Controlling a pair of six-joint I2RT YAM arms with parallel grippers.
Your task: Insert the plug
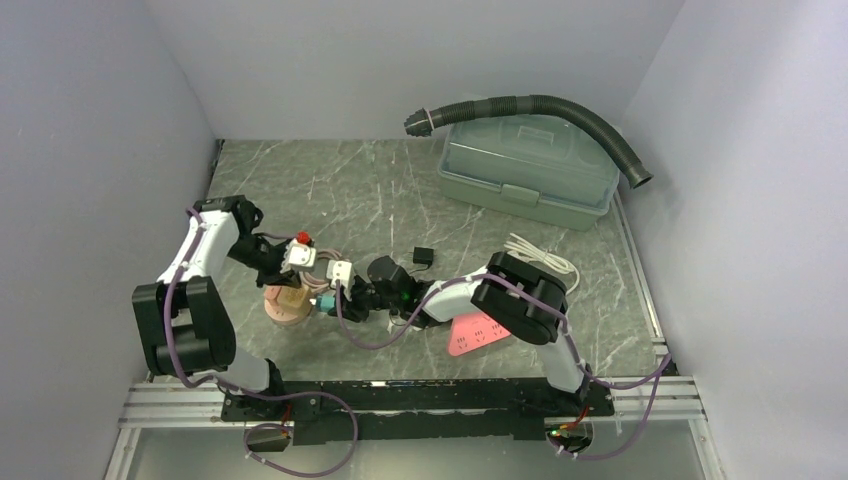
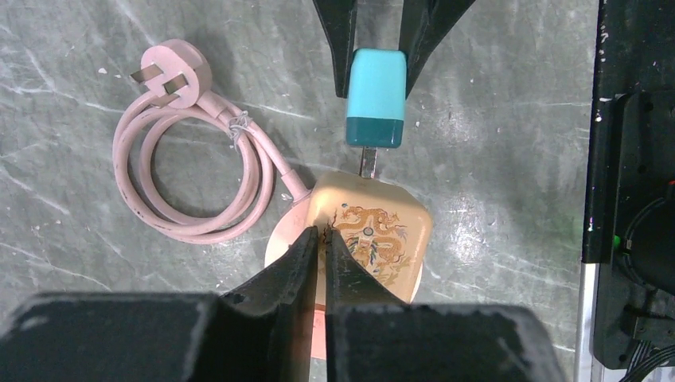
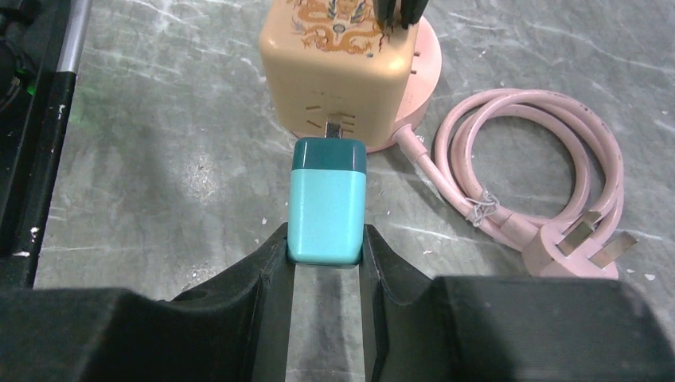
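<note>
A gold block (image 2: pixel 370 239) with a dragon print sits on a round pink socket base (image 1: pixel 286 313). My right gripper is shut on a turquoise plug (image 3: pixel 327 211) with a dark teal end. Its metal tip (image 2: pixel 368 161) points at the block's side and part of it shows bare; how deep it sits cannot be seen. My left gripper is shut, its fingertips over the block's edge by the print. In the right wrist view those dark fingers (image 3: pixel 412 11) reach the block's top edge. Nothing distinct shows between them.
A coiled pink cable (image 2: pixel 253 179) runs from the base to a flat-pin plug (image 2: pixel 177 73) beside it. Further right lie a black adapter (image 1: pixel 424 255), a red power strip (image 1: pixel 475 334) and a white cable (image 1: pixel 541 254). A green case (image 1: pixel 530 170) stands behind.
</note>
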